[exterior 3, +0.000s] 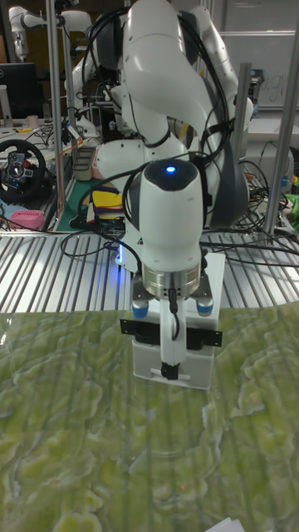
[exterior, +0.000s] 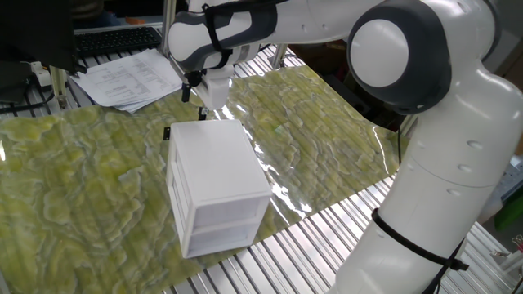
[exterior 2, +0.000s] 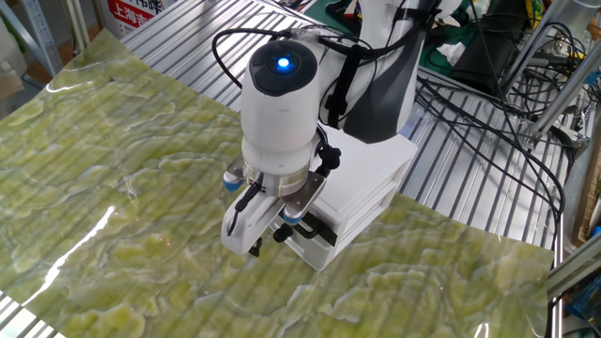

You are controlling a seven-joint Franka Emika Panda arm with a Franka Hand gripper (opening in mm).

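A white drawer box [exterior: 222, 163] stands upright on the green marbled sheet. Its front carries a black bar [exterior 3: 213, 337], whose end also shows as a dark bracket [exterior: 167, 133] past the box's far edge. My gripper [exterior 2: 255, 248] points down at that front side, close to the bar. In the front view the hand overlaps the middle of the bar, and the dark fingertip [exterior 3: 169, 371] appears low against the box front. Whether the fingers touch the bar or the box is hidden, and how far apart they stand does not show clearly.
Papers [exterior: 129, 79] and a keyboard [exterior: 118, 39] lie beyond the sheet. The green sheet [exterior 2: 113, 160] is bare around the box. Ribbed metal table shows behind it, with loose black cables [exterior 2: 484, 141] to one side.
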